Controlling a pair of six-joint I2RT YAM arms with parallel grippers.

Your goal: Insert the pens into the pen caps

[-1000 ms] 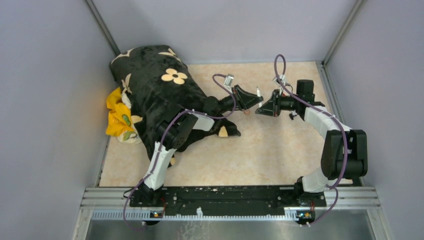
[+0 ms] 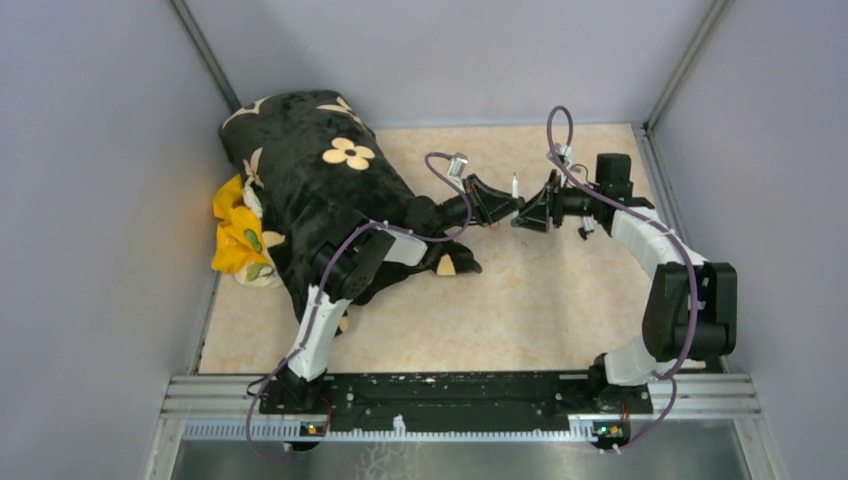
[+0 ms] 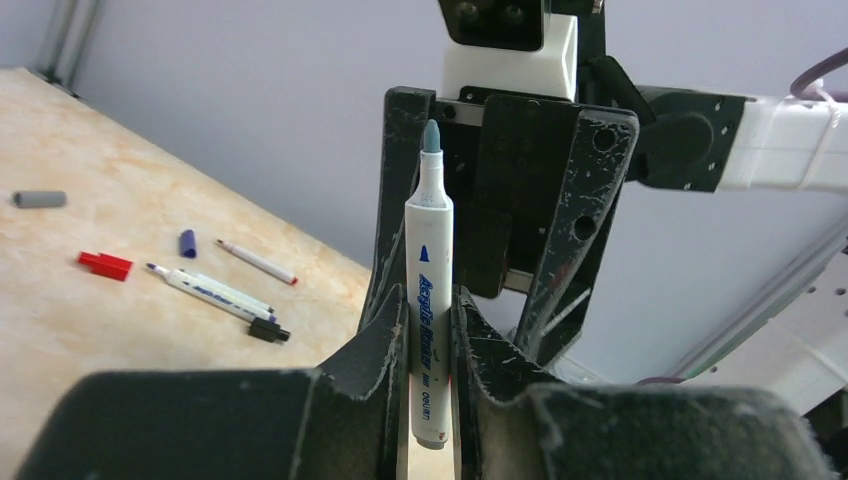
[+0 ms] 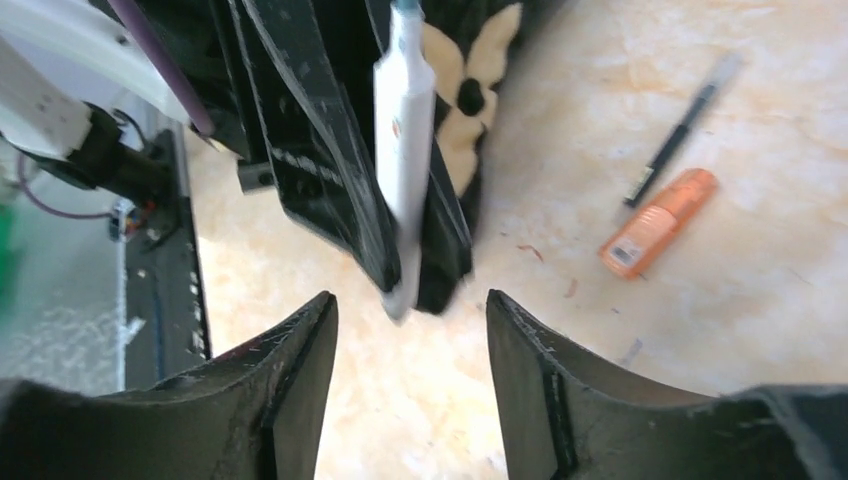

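An uncapped white marker (image 3: pixel 429 290) with a blue-grey tip stands upright between the fingers of my left gripper (image 2: pixel 508 204), shut on its lower body. My right gripper (image 2: pixel 532 212) faces it from the right, fingers apart, with nothing between them in the right wrist view. In the left wrist view, loose caps lie on the table: grey (image 3: pixel 40 199), red (image 3: pixel 105 264), blue (image 3: pixel 187 243) and black (image 3: pixel 268 330), beside several markers (image 3: pixel 205 288). The right wrist view shows an orange cap-like piece (image 4: pixel 658 223) and a dark pen (image 4: pixel 668 140).
A dark flowered blanket (image 2: pixel 290 170) covers the table's left, with a yellow bag (image 2: pixel 235 240) at its edge. The front middle of the table (image 2: pixel 520 310) is clear. Grey walls enclose the back and sides.
The right gripper and arm have shifted slightly relative to the left over the last second. The left gripper still holds the upright marker, nearly in the same place.
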